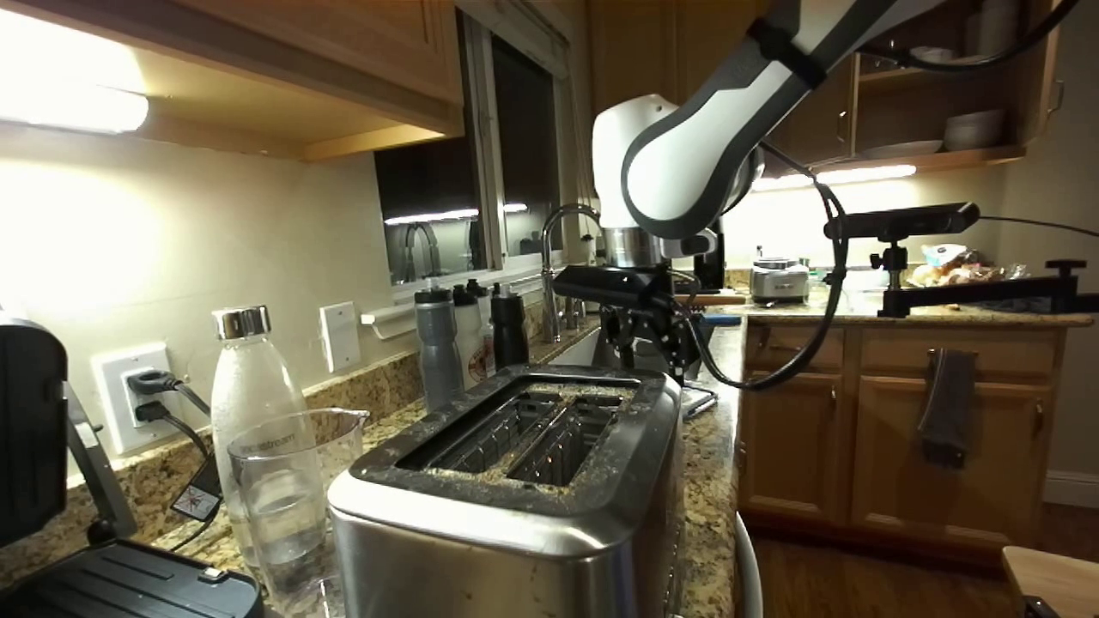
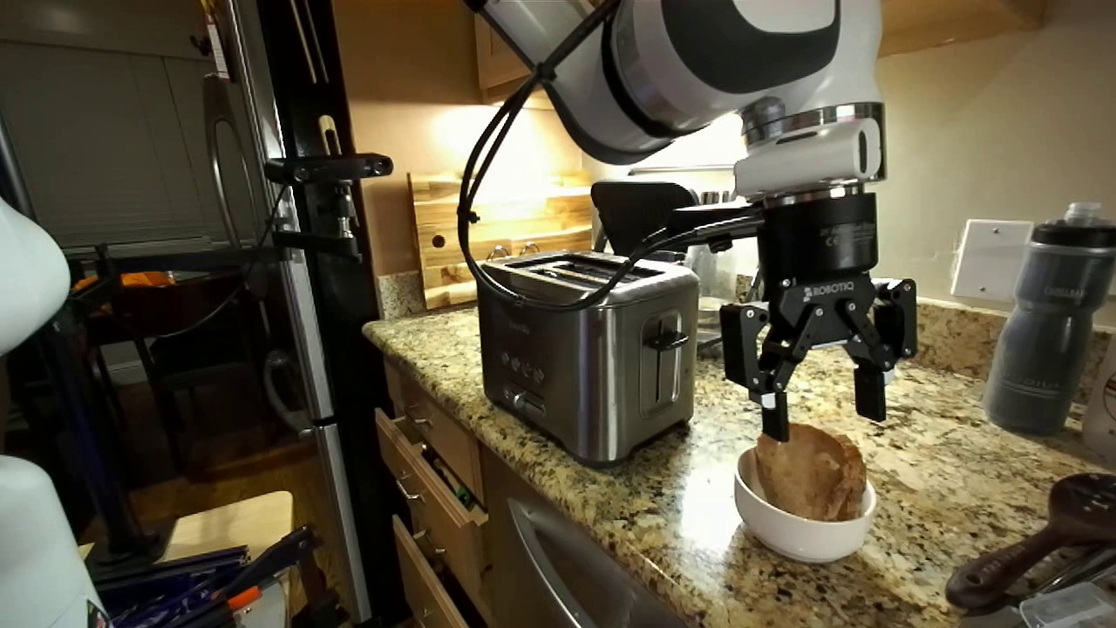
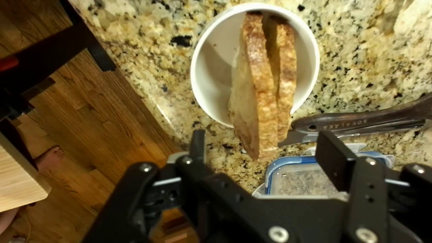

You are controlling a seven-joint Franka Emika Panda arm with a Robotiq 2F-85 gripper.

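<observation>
Two browned bread slices (image 2: 803,473) (image 3: 267,87) lean side by side in a small white bowl (image 2: 800,537) (image 3: 199,83) on the granite counter, their upper ends rising past its rim. My gripper (image 2: 822,412) points down just above them, fingers apart. In the wrist view its fingers (image 3: 198,143) stand on either side of the bread's near end, with a gap to each side and no grip visible. Beside the bowl stands a steel toaster (image 2: 565,361) (image 1: 577,541) with empty-looking slots. From exterior view 1 the bowl and bread are hidden.
Dark utensils (image 3: 352,119) and a blue-rimmed clear container (image 3: 283,162) lie close to the bowl. A grey bottle (image 2: 1051,324) stands by the wall. The counter's edge drops to the floor near the bowl. A clear pitcher (image 1: 278,484) stands beside the toaster.
</observation>
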